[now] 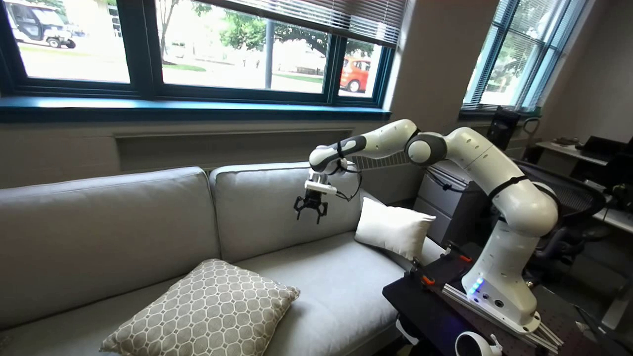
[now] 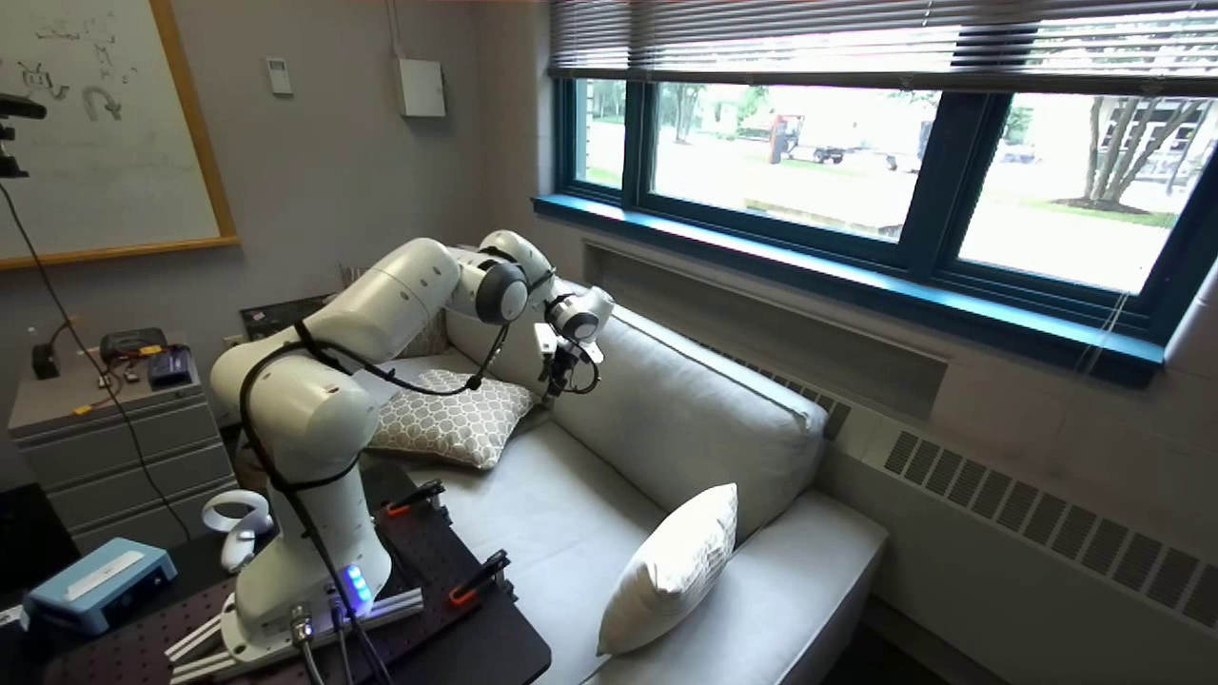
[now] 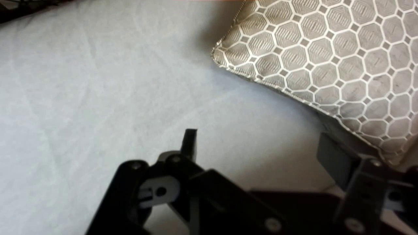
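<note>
My gripper (image 1: 308, 218) hangs over the sofa seat with its fingers pointing down, open and holding nothing. In the wrist view its dark fingers (image 3: 189, 143) stand wide apart above bare grey fabric. A tan pillow with a white octagon pattern (image 3: 333, 58) fills the upper right of that view, one corner towards the middle. The same patterned pillow (image 1: 204, 311) lies flat on the seat at the front in exterior view 1, apart from the gripper. A white pillow (image 1: 394, 228) leans at the sofa's right end; exterior view 2 shows this white pillow (image 2: 674, 571) near the armrest.
The sofa's backrest (image 1: 279, 204) rises behind the gripper. Clamps (image 2: 480, 578) sit on the edge of the dark table (image 2: 502, 645) that carries the arm. Between the two pillows the seat (image 1: 332, 267) is clear.
</note>
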